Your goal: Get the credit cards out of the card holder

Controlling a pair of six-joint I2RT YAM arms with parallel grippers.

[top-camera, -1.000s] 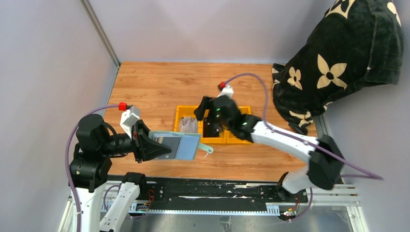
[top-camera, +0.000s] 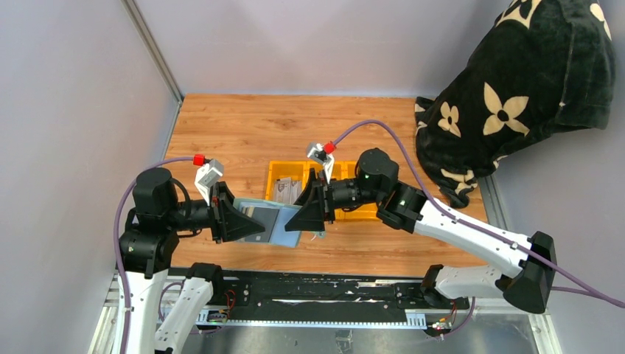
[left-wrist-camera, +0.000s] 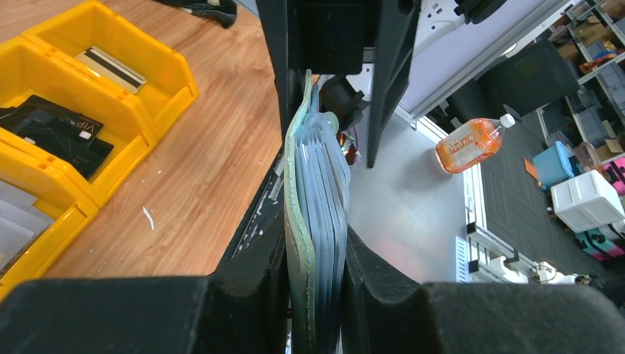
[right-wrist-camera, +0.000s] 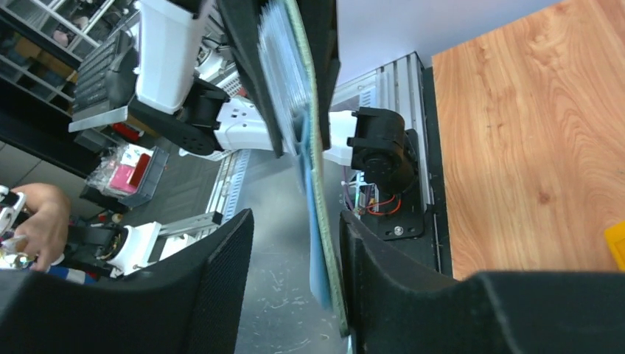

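The card holder [top-camera: 284,228], pale blue-green with clear sleeves and grey cards, hangs above the table, with my left gripper [top-camera: 228,221] shut on its left end. In the left wrist view the holder [left-wrist-camera: 317,206] stands edge-on between the fingers. My right gripper [top-camera: 309,214] has come to the holder's right end, part open; in the right wrist view the holder's edge [right-wrist-camera: 318,214] reaches between its fingers, apparently not clamped.
Yellow bins [left-wrist-camera: 110,40] behind the holder contain cards and black items. A dark patterned cloth [top-camera: 501,103] hangs at the back right. The wooden table [top-camera: 228,125] is clear at the back left.
My right gripper has moved down and left from over the bins to the holder's right end. The left gripper and holder have shifted only slightly.
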